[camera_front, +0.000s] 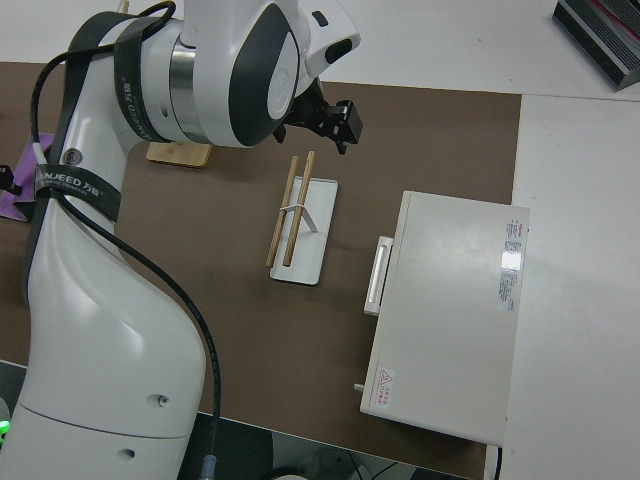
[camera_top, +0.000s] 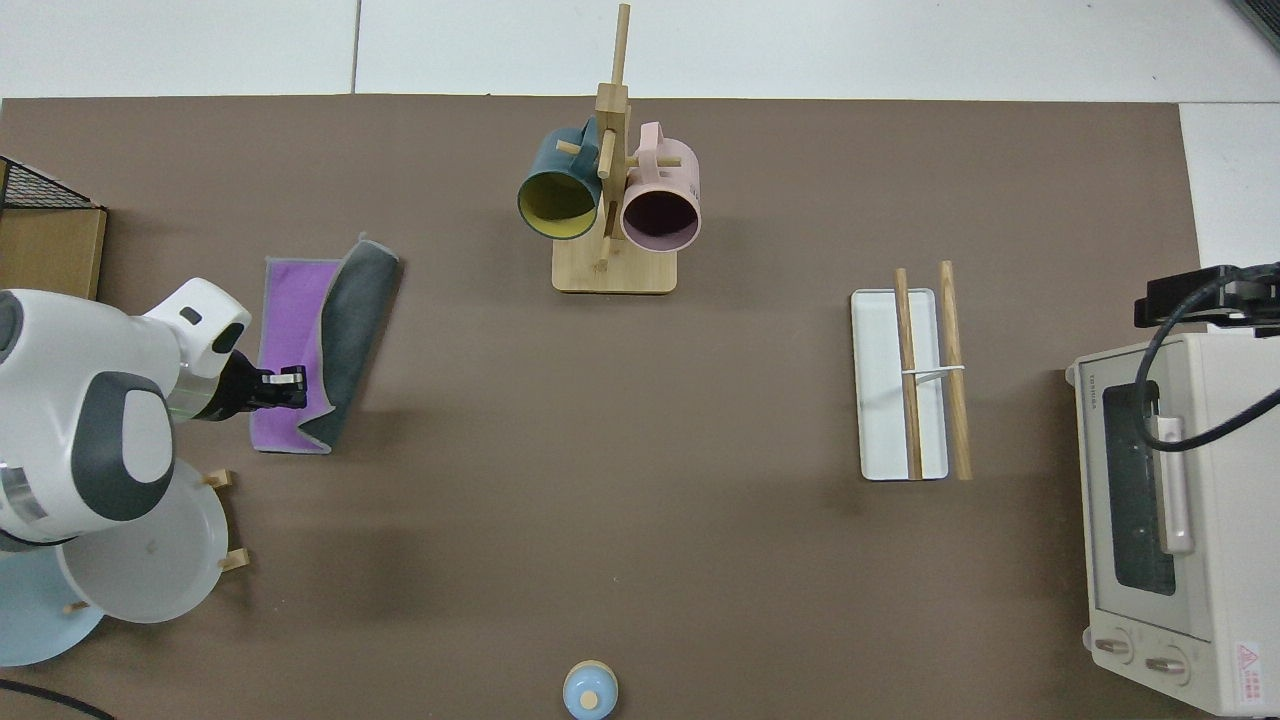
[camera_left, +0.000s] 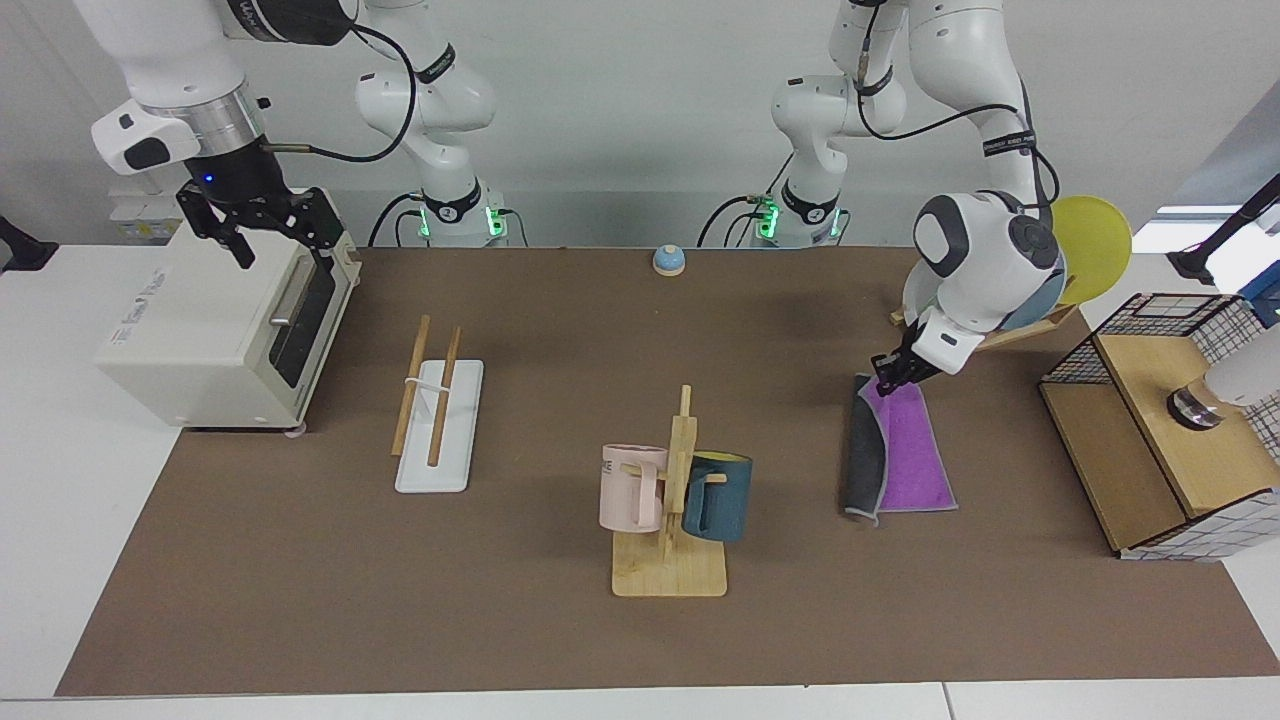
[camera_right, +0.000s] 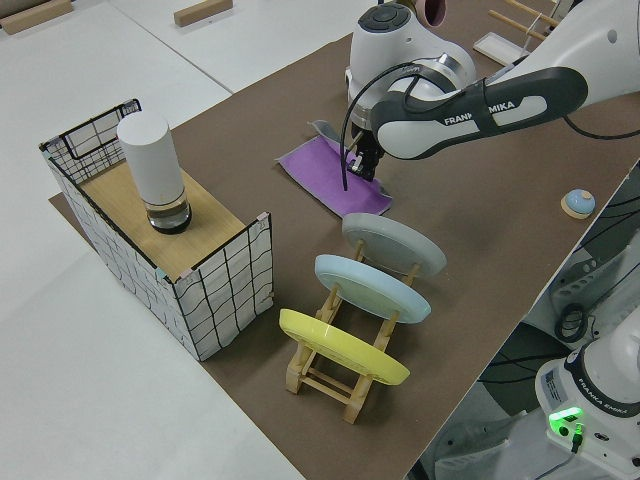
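Note:
A purple cloth (camera_top: 288, 312) with a grey underside lies on the brown mat, its right side folded back to show grey. My left gripper (camera_top: 283, 386) sits low over the cloth's middle-left part; in the left view it (camera_left: 897, 374) is at the cloth's upper edge. Whether it is shut or holding the fabric cannot be made out. My right gripper (camera_front: 333, 125), seen in the front view, hangs in the air above the toaster oven side, apart from the cloth; whether it is open or shut is unclear.
A mug tree (camera_top: 612, 270) with two mugs, a white rack with wooden rods (camera_top: 876, 384), a toaster oven (camera_top: 1224, 540), a blue round object (camera_top: 589, 690), a plate rack with plates (camera_top: 144, 564) and a wire-sided box (camera_top: 48, 252) surround a clear middle.

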